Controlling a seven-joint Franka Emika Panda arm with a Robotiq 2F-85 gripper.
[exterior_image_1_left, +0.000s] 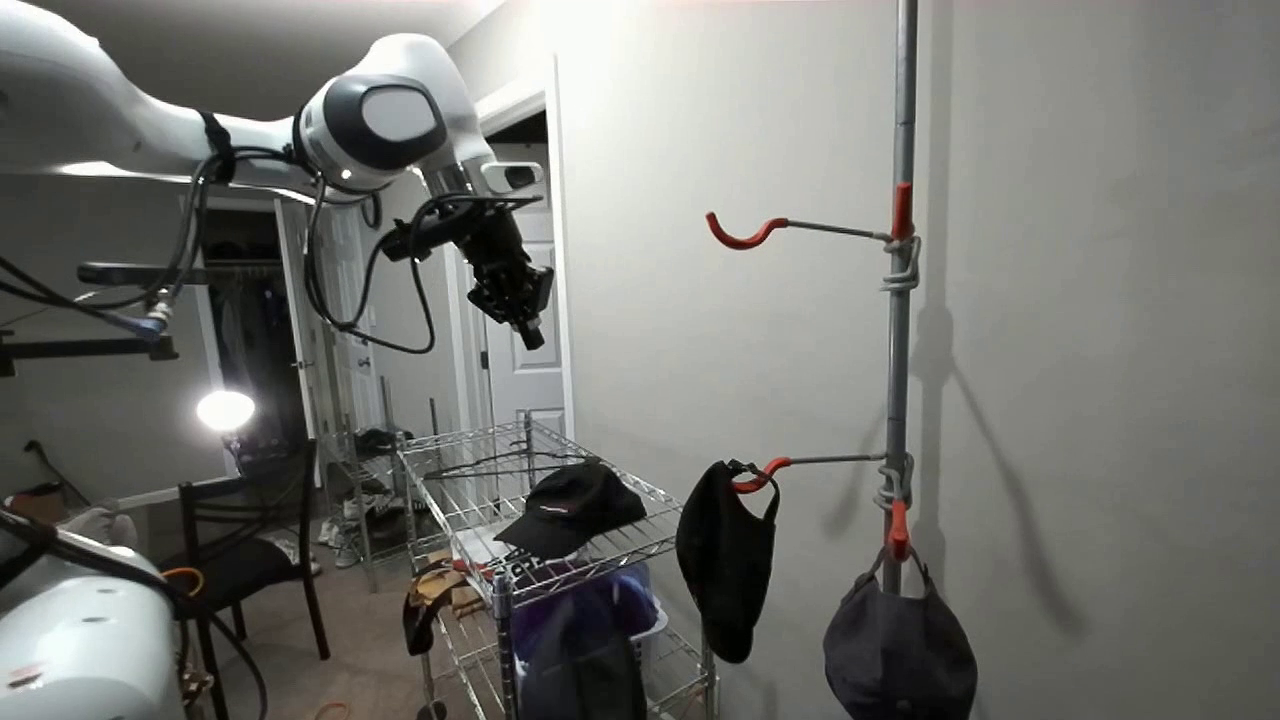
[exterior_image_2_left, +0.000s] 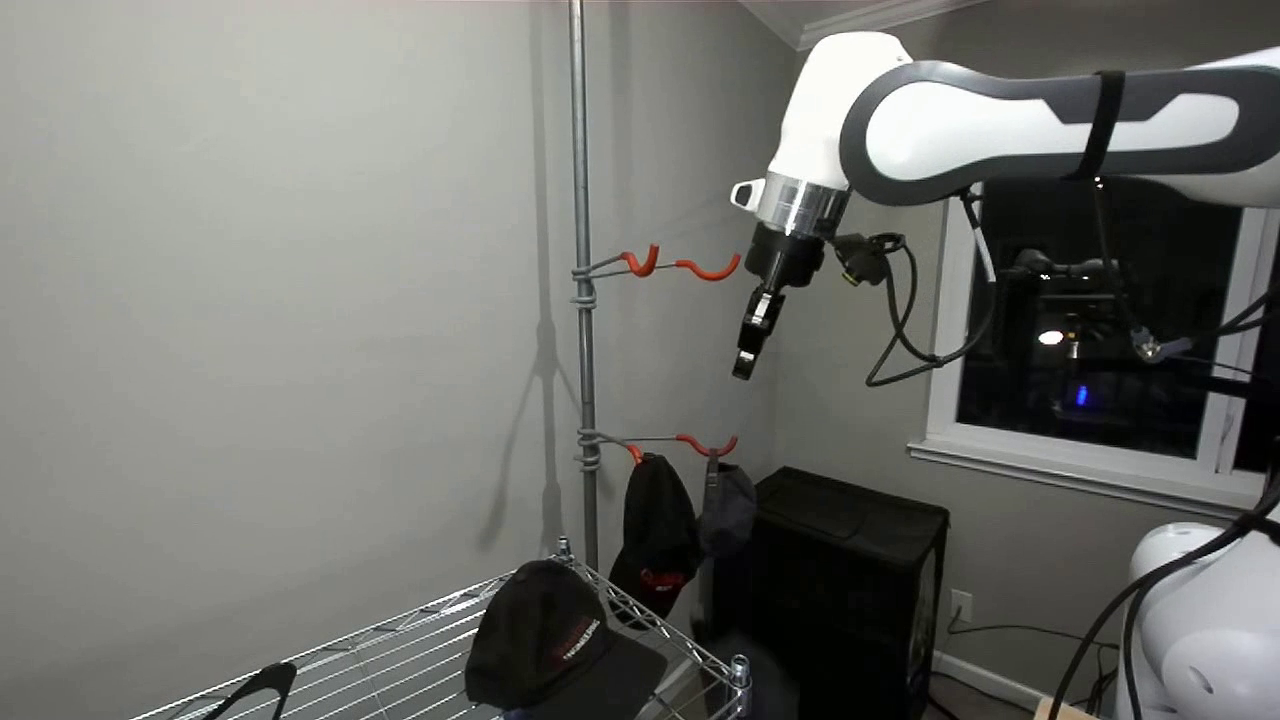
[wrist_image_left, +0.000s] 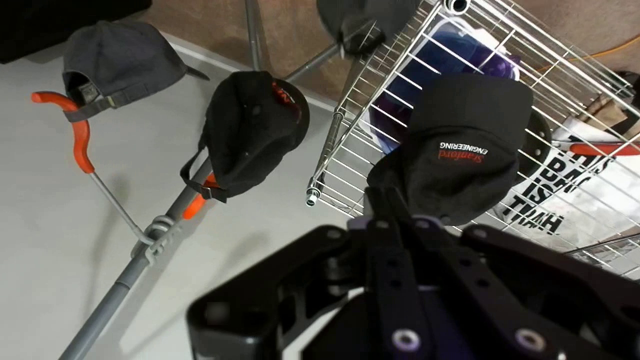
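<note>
My gripper (exterior_image_1_left: 531, 336) hangs in the air above the wire rack, left of the upper red hook (exterior_image_1_left: 746, 240). In the wrist view its black fingers (wrist_image_left: 390, 207) are shut, and no cap shows between them. Low in front of the basket is a dark cap shape (exterior_image_1_left: 582, 660), clear of the gripper; in the wrist view this dark cap (wrist_image_left: 367, 18) looks blurred at the top edge. A black cap (wrist_image_left: 459, 150) with "Stanford Engineering" lettering lies on the rack. Another black cap (exterior_image_1_left: 726, 564) and a grey cap (exterior_image_1_left: 900, 642) hang from the lower hooks.
The wire rack (exterior_image_2_left: 450, 610) stands under the gripper, with a blue-purple basket lower down. A grey pole (exterior_image_1_left: 900, 384) carries the hooks along the wall. Behind the pole stands a large black box (exterior_image_2_left: 828, 540). Both upper hooks are bare.
</note>
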